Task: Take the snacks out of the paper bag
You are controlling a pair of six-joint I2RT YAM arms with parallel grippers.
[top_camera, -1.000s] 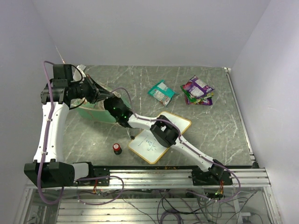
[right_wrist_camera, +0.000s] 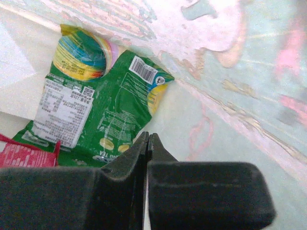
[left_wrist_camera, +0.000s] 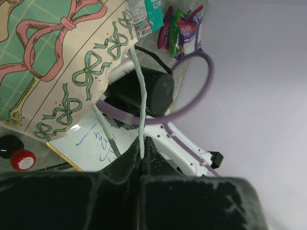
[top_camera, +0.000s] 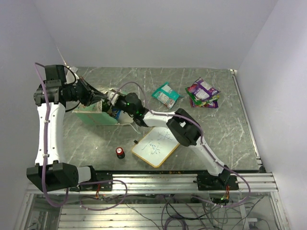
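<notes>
The paper bag (top_camera: 98,119), pale green and cream with printed ribbons, lies at the left of the table. My left gripper is shut on its twisted cord handle (left_wrist_camera: 142,103). In the right wrist view, a green snack packet (right_wrist_camera: 115,110) lies inside the bag, ahead of my right gripper. The right fingertips meet with nothing between them; the packet is outside them. Part of a pinkish-red packet (right_wrist_camera: 29,155) shows at lower left. From above, the bag's mouth is mostly covered by both arms.
A teal packet (top_camera: 166,95) and a pile of purple and green packets (top_camera: 203,93) lie on the table to the right. A whiteboard (top_camera: 156,146) and a red-capped jar (top_camera: 120,152) sit in front.
My right arm has shifted. Its gripper has closed without catching the green snack packet inside the paper bag. The left arm has moved slightly left, still on the handle.
</notes>
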